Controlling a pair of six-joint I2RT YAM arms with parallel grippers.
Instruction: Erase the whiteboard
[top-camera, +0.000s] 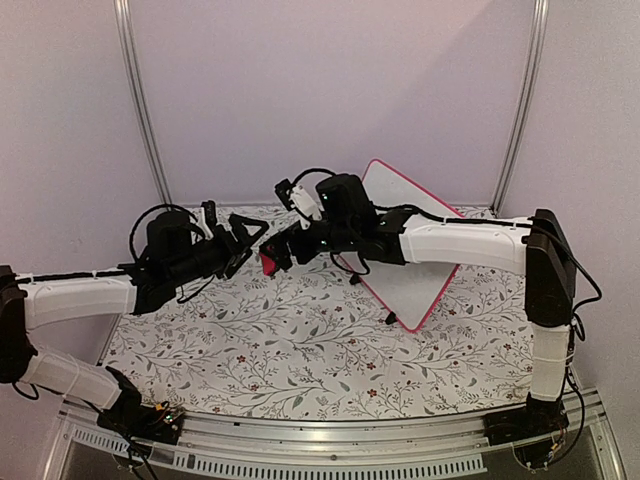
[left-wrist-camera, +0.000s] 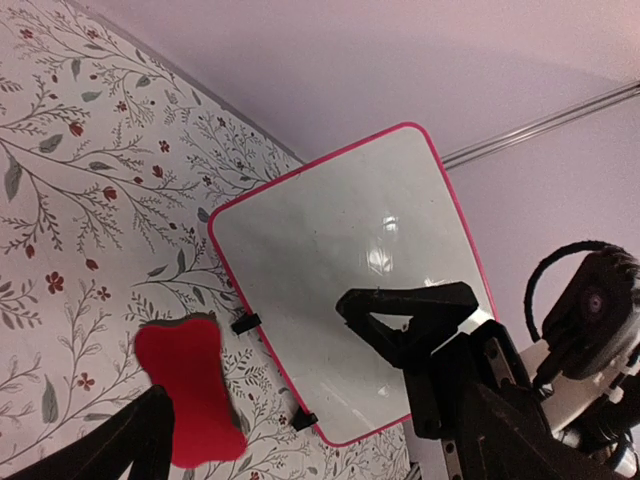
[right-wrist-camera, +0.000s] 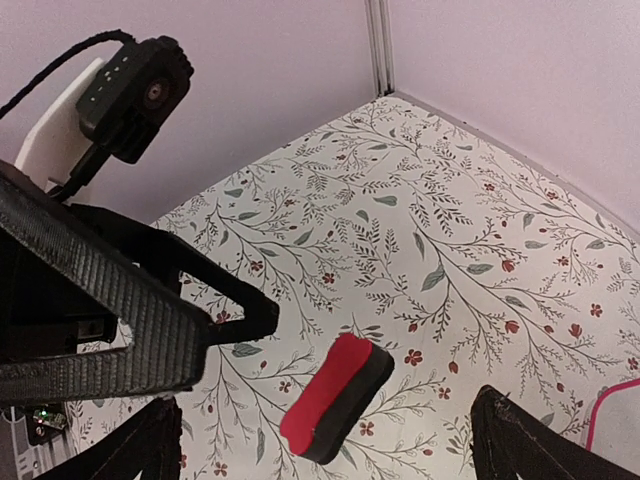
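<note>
A red eraser with a dark felt side (top-camera: 268, 264) is below and between my grippers; it shows as a red shape (left-wrist-camera: 190, 385) in the left wrist view and tilted (right-wrist-camera: 335, 395) in the right wrist view. My left gripper (top-camera: 245, 245) stands open, the eraser out of its fingers. My right gripper (top-camera: 280, 248) is also open, close beside it at the right; whether the eraser rests on the table or is falling is unclear. The pink-edged whiteboard (left-wrist-camera: 330, 240) stands tilted at the right, partly behind my right arm.
The floral table (top-camera: 330, 370) is clear at the front. Pale walls surround it, and black clips (top-camera: 390, 318) sit on the board's lower edge.
</note>
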